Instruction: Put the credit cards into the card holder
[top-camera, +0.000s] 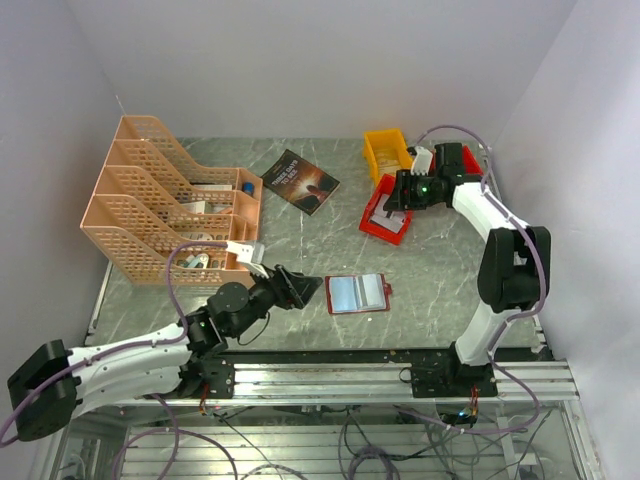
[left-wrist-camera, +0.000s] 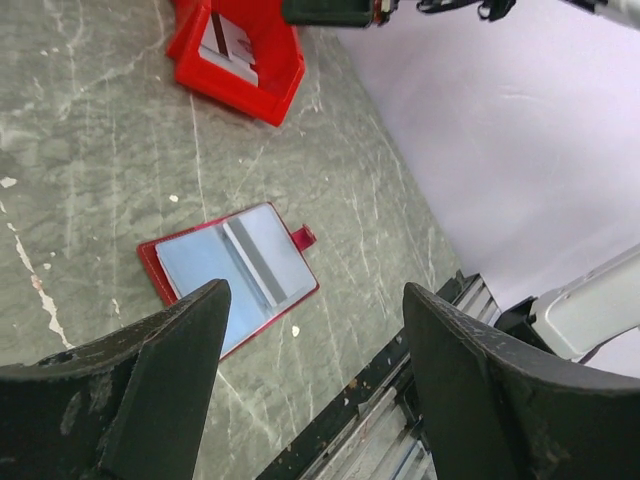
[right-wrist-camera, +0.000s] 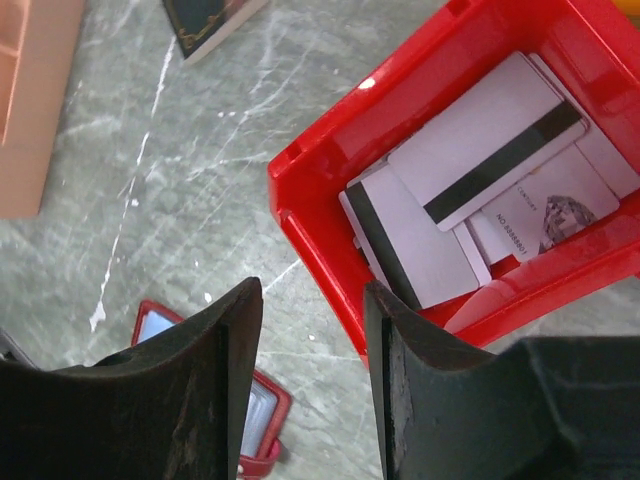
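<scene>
Several credit cards (right-wrist-camera: 475, 140) lie in a red tray (right-wrist-camera: 325, 135) at the upper right of the top view. My right gripper (top-camera: 398, 197) hangs over that tray, fingers apart, nothing visible between them. The card holder (top-camera: 357, 293), red-edged with pale clear pockets, lies open at the front middle; the left wrist view shows it flat (left-wrist-camera: 240, 270). My left gripper (top-camera: 305, 290) is just left of it, fingers apart and empty.
An orange organiser (top-camera: 150, 260) fills the left. A magazine (top-camera: 300, 180) lies at the back, a yellow tray (top-camera: 385, 140) and second red tray (top-camera: 470, 158) at back right. Table around the holder is clear.
</scene>
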